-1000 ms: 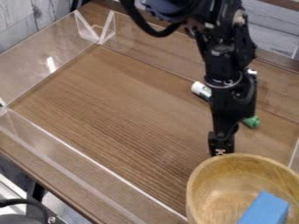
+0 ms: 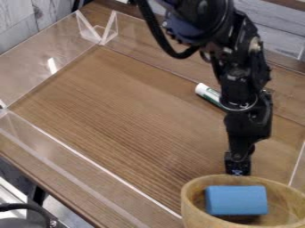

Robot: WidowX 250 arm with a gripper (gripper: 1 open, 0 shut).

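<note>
My black gripper [image 2: 238, 158] hangs from the arm at the right, low over the wooden floor just behind a tan bowl [image 2: 194, 210], open, with nothing visible between its fingers. A blue block [image 2: 236, 200] lies inside the bowl at the bottom right. A white and dark cylindrical item [image 2: 208, 94] lies behind the arm, partly hidden by it.
Clear plastic walls [image 2: 36, 62] edge the wooden tray. The left and middle floor [image 2: 107, 125] is bare. A black cable runs at the lower left corner.
The blue block has moved from the bowl's lower right to its middle and turned more level. The gripper has shifted slightly; the bowl also sits differently in view.
</note>
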